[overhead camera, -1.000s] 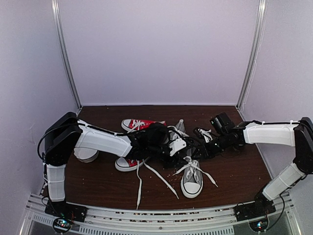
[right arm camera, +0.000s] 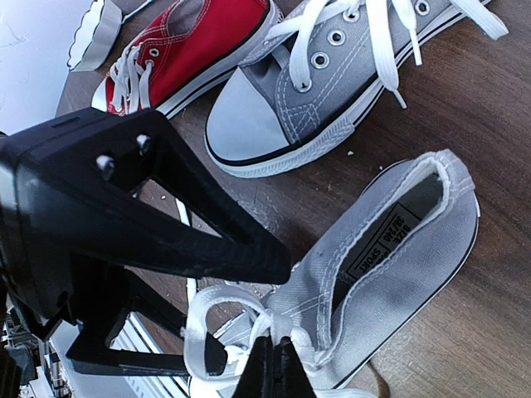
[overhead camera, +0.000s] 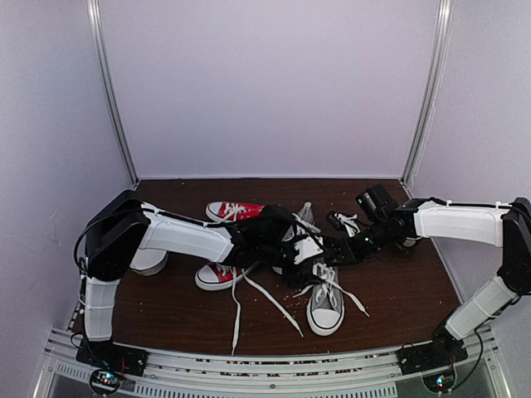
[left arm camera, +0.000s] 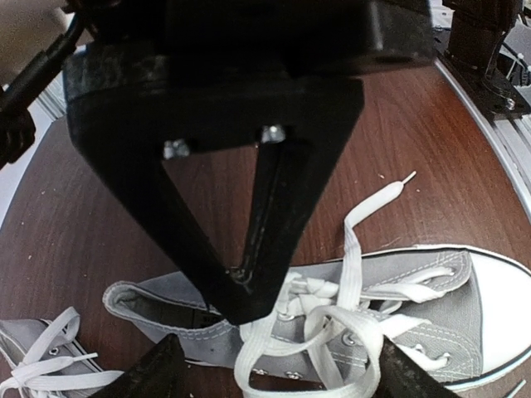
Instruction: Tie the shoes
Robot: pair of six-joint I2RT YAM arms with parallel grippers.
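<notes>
A grey sneaker [overhead camera: 325, 311] lies toe-to-front at the table's middle right, its white laces [left arm camera: 353, 274] looped over the eyelets. Both grippers meet over it. In the left wrist view my left gripper stands open around the lace loops, its fingertips low in the frame; a black finger of the other gripper reaches down to the loop. In the right wrist view my right gripper is shut at the bottom centre among the laces; whether lace is between its fingertips is hard to see.
A second grey sneaker [right arm camera: 249, 124] lies behind, with red sneakers [overhead camera: 211, 278] to the left, their laces trailing forward. A white round object [overhead camera: 149, 264] sits at the left. The table's front right is fairly clear.
My left gripper has shifted slightly over the grey shoe's laces, its wrist tilting. The right arm has barely moved.
</notes>
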